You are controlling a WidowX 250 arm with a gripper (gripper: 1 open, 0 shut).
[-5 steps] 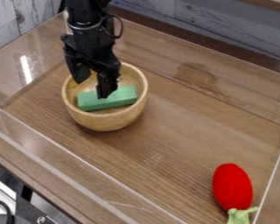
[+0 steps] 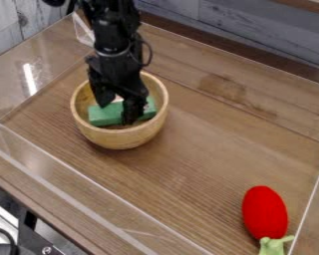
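My black gripper (image 2: 119, 100) reaches down into a light wooden bowl (image 2: 147, 134), over a green block (image 2: 105, 114) lying inside it. The fingers are low at the block and partly cover it; from this view I cannot tell whether they touch it. The gripper looks open.
A red object (image 2: 263, 213) with a green part (image 2: 274, 245) lies at the front right. The middle and back right of the wooden table (image 2: 229, 110) are clear. Raised walls run along the back.
The gripper has moved lower into the bowl, down over the green block, which is now more hidden by it.
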